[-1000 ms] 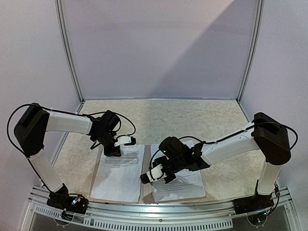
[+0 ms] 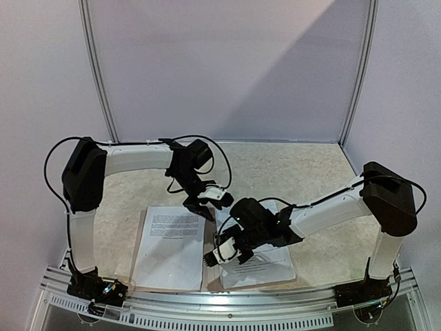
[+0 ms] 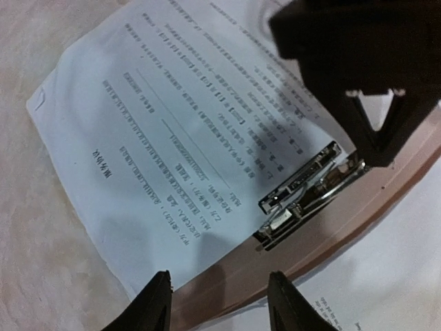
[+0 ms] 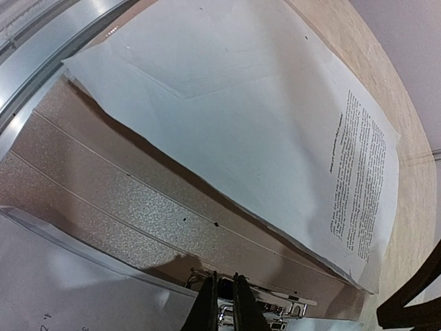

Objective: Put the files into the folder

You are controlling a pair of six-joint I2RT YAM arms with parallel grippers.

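Observation:
The brown folder [image 2: 210,241] lies opened flat, with printed sheets [image 2: 169,248] on its left half and more sheets [image 3: 172,138] on its right half. A metal clip [image 3: 310,193] runs along the spine-side edge of the right-hand sheets. My right gripper is closed at this clip, its fingertips against a metal part of it; the exact piece between them is mostly hidden. My left gripper hovers over the far end of the spine, fingers apart, nothing between them.
Both arms come close together above the folder's middle, the right gripper near the left one. A metal rail [image 2: 227,298] borders the front edge. The table [image 2: 275,165] behind the folder is bare.
The left gripper has moved right from above the left sheets to the far part of the spine. The right arm has stayed almost still at the clip.

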